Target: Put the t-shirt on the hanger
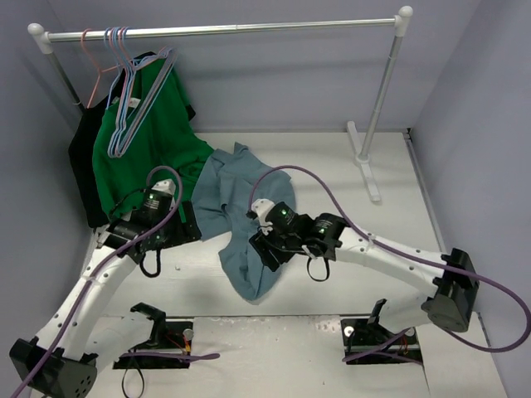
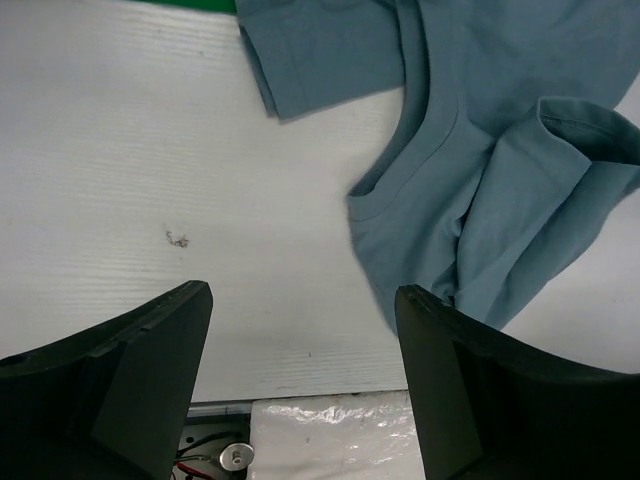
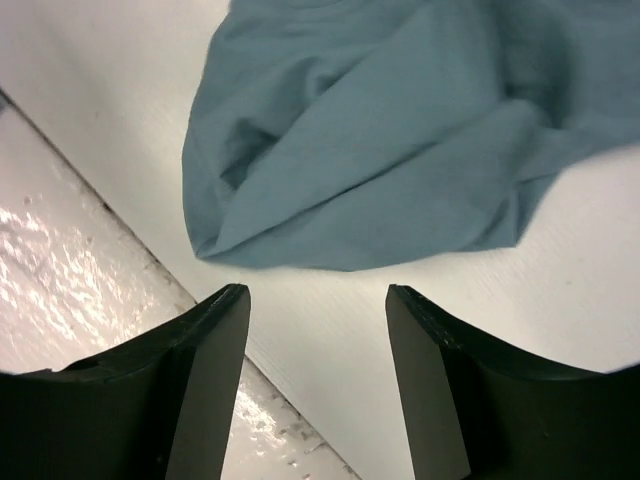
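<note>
A grey-blue t-shirt (image 1: pixel 240 178) lies crumpled across the middle of the white surface, partly hidden under my right arm in the top view. My left gripper (image 1: pixel 182 228) hangs left of it, open and empty; the shirt fills the upper right of the left wrist view. My right gripper (image 1: pixel 264 249) is over the shirt's lower part, fingers apart with nothing between them; in the right wrist view the cloth (image 3: pixel 350 180) lies beyond the fingertips. Plastic hangers (image 1: pixel 124 108) hang at the left of the rail (image 1: pixel 232 29).
Green (image 1: pixel 149 91) and black (image 1: pixel 87 141) garments hang at the left end of the rack. The rack's foot (image 1: pixel 365 174) stands at the back right. Bare surface lies right of the shirt and at the front left.
</note>
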